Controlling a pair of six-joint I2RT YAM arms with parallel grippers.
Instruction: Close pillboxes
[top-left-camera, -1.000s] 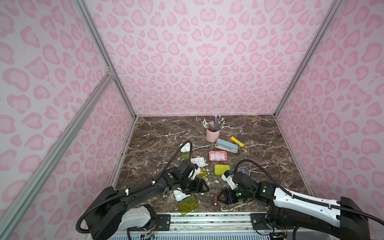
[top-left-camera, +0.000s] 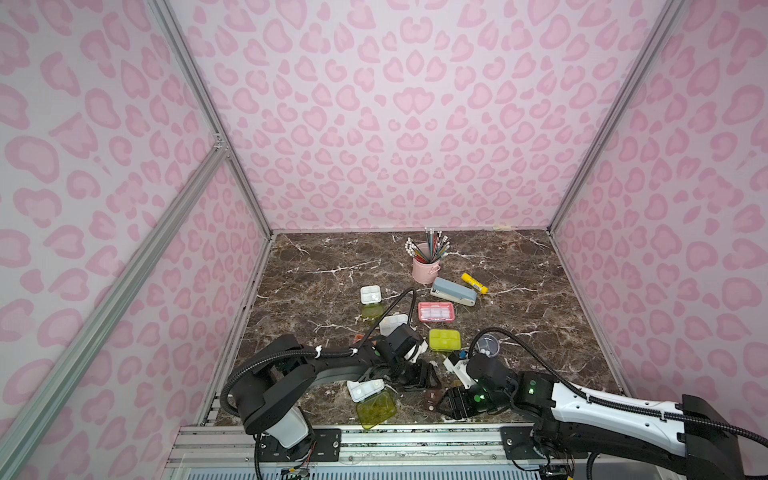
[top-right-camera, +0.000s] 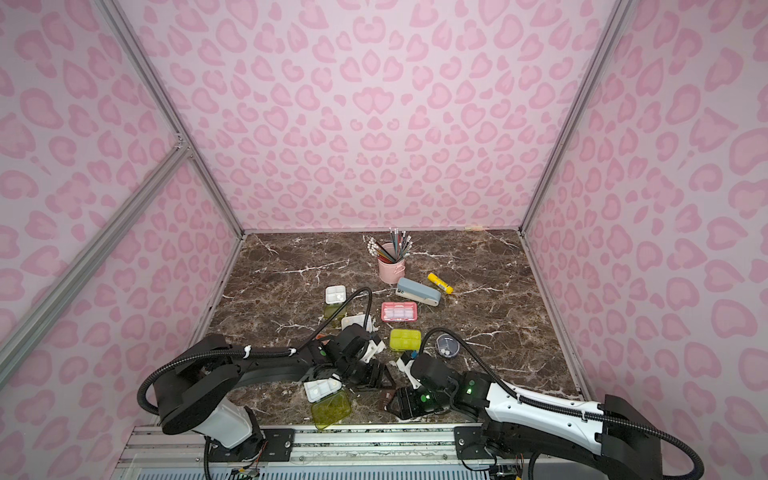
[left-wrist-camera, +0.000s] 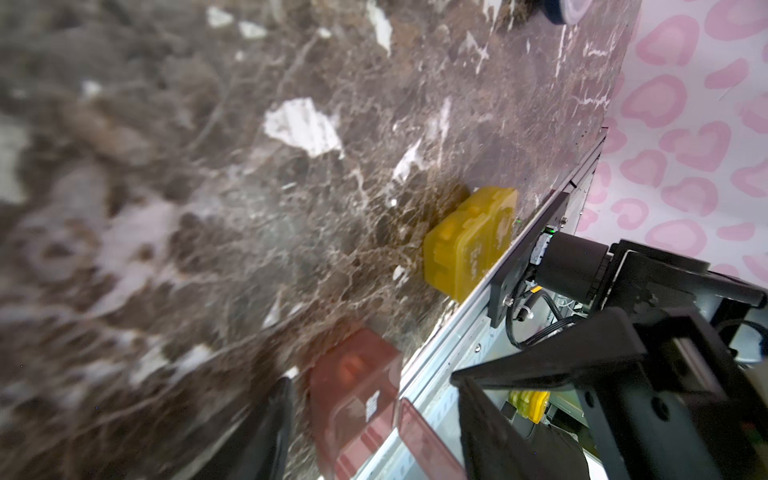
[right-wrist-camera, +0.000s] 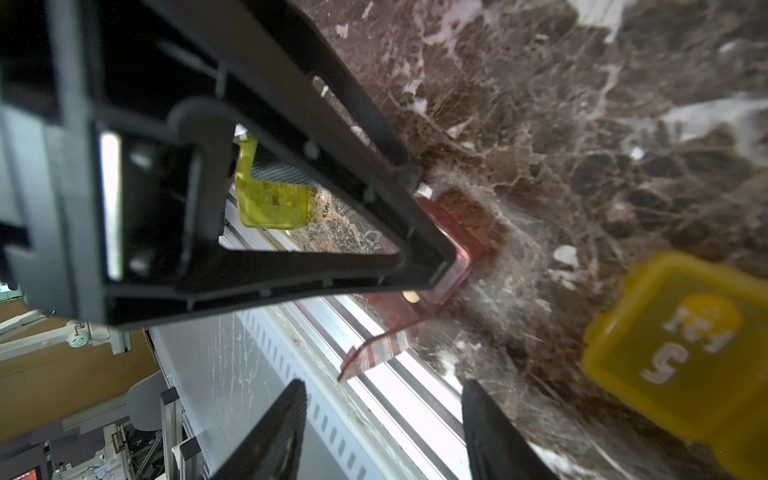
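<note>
A small translucent red pillbox (left-wrist-camera: 348, 392) lies near the table's front edge with its lid (left-wrist-camera: 428, 444) swung open. My left gripper is open, its fingers spread on either side of the red box in the left wrist view. From the right wrist view, that left gripper covers part of the red box (right-wrist-camera: 460, 240), whose lid (right-wrist-camera: 380, 352) sticks out toward the edge. My right gripper stands open just beside it, nothing between its fingers. To the right sits a yellow pillbox (right-wrist-camera: 680, 344). Whether either gripper touches the red box, I cannot tell.
White and olive open boxes (top-left-camera: 376, 409) lie at the front left. Farther back are a pink box (top-left-camera: 436, 312), a lime box (top-left-camera: 445, 340), a round clear container (top-left-camera: 487, 345), a grey case (top-left-camera: 453, 291), a yellow tube (top-left-camera: 474, 283) and a pink cup (top-left-camera: 425, 273).
My left arm has swung right, bringing its gripper close to the right one near the red box. The right gripper shifted slightly toward the front edge.
</note>
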